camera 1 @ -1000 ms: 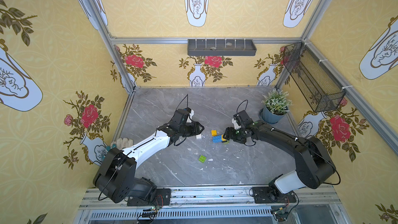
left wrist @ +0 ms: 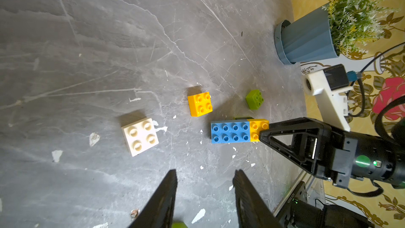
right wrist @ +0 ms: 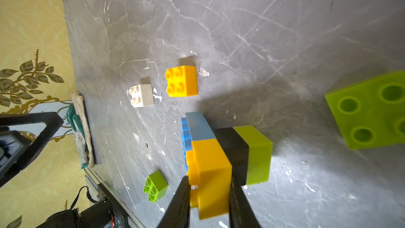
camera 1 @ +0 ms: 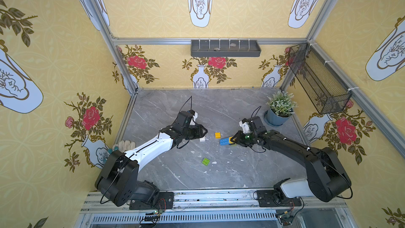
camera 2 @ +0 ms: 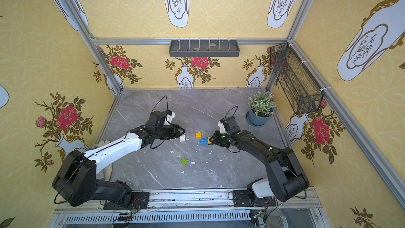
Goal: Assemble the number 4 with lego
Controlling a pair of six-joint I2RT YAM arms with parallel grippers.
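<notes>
My right gripper is shut on a yellow brick (right wrist: 213, 173) at the end of a long blue brick (left wrist: 230, 131). Beneath them in the right wrist view are a black brick (right wrist: 234, 147) and a green brick (right wrist: 258, 156); how these are joined is partly hidden. In the left wrist view, my left gripper stands open above the table, nothing between its fingers. Beyond it lie a loose white brick (left wrist: 140, 136) and an orange-yellow brick (left wrist: 200, 103), studs up. One loose green brick (camera 1: 205, 161) lies toward the front.
Another green brick (right wrist: 371, 109) lies at the right edge of the right wrist view. The potted plant (camera 1: 276, 114) occupies the back right corner. A wire basket (camera 1: 320, 80) hangs on the right side. The back of the table (camera 1: 164, 101) is otherwise clear.
My right gripper has shifted to the right, carrying the yellow and blue bricks with it. The left arm and the loose bricks look unmoved.
</notes>
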